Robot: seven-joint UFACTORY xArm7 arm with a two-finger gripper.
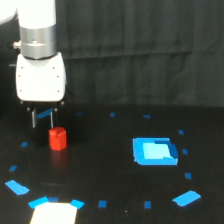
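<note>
A small red can-like object (58, 139) stands on the dark table at the left. My gripper (43, 119) hangs just behind and to the left of it in the camera view, pointing down. Its two fingers are apart, and nothing shows between them except the dark background and some blue tape. The right finger (52, 118) comes close to the red object's top left edge; whether they touch I cannot tell.
A blue-edged square with a pale centre (156, 151) lies right of the middle. Part of a pale object (53, 213) shows at the bottom edge. Blue tape marks dot the table, and its middle is clear.
</note>
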